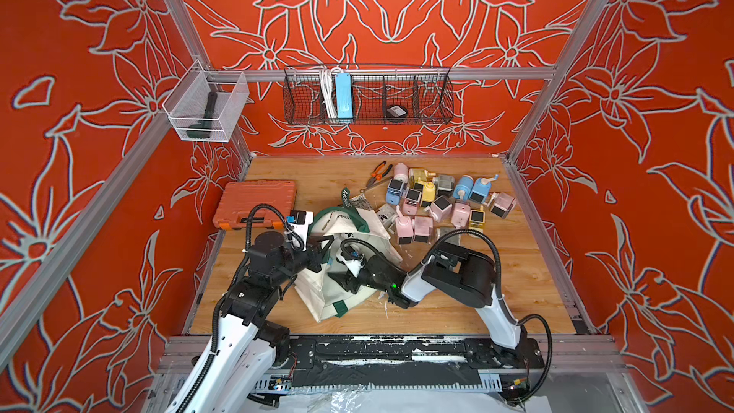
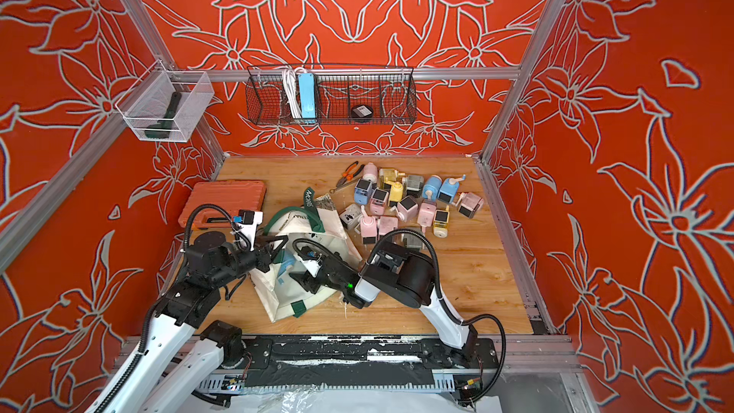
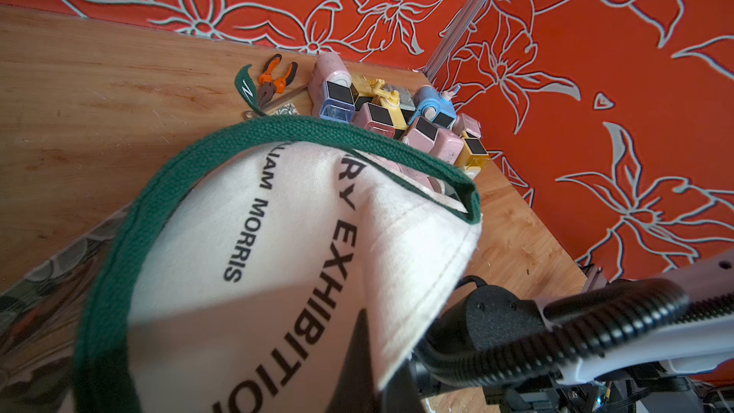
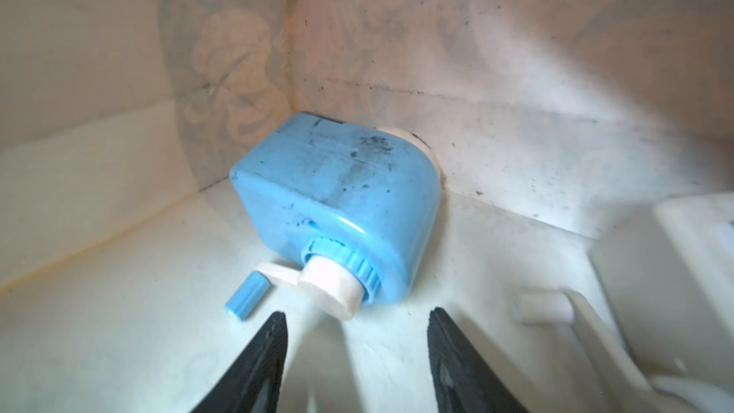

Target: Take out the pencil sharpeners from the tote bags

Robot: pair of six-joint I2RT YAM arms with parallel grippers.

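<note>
The cream tote bag (image 3: 298,260) with green handles lies on the table, held up at its edge by my left gripper, shut on the cloth. My right gripper is inside the bag; its fingertips stand apart in the right wrist view, and whether anything is between them lower down is unclear. Just ahead of them a blue pencil sharpener (image 4: 328,191) lies on its side on the bag's bottom. A white object (image 4: 665,275) with a handle, partly out of frame, lies to the right.
Several sharpeners (image 1: 458,212) crowd the back right of the table (image 1: 527,275), with orange pliers (image 1: 378,174) beside them. An orange case (image 1: 252,200) lies at the left. Wire and clear baskets hang on the walls above.
</note>
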